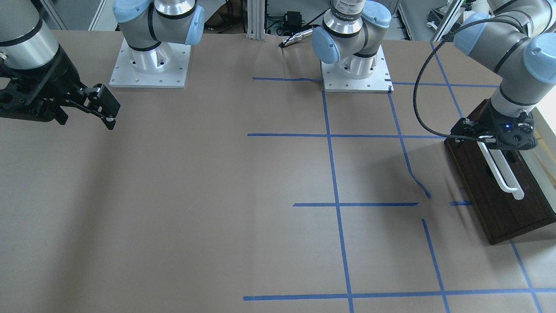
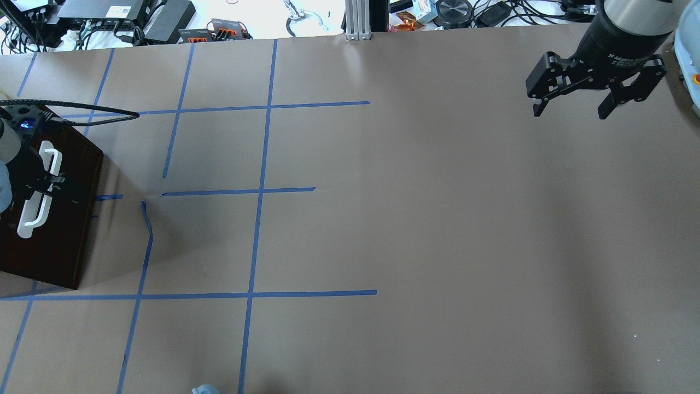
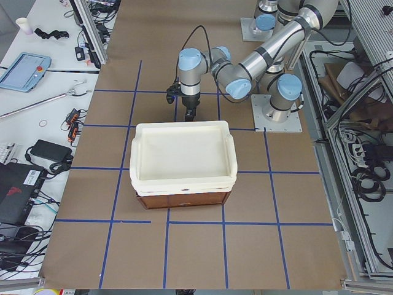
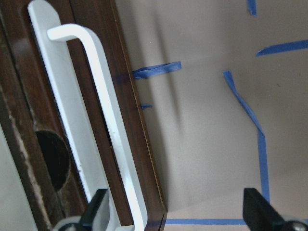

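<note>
A dark wooden box [image 1: 490, 208] stands at the right of the front view, with a white bar handle [image 4: 113, 120] on its face. My gripper is low over that face at the handle's end. In the left wrist view its two fingertips are wide apart, open, with the left one over the white handle and the right one over bare table. In the left camera view a white tray-like top [image 3: 183, 157] covers the box; the gripper is at its back edge.
A second arm's black gripper [image 2: 594, 85] hangs over the far side of the table. The taped table [image 1: 219, 198] between is clear. More arm bases [image 1: 357, 78] stand along the back edge.
</note>
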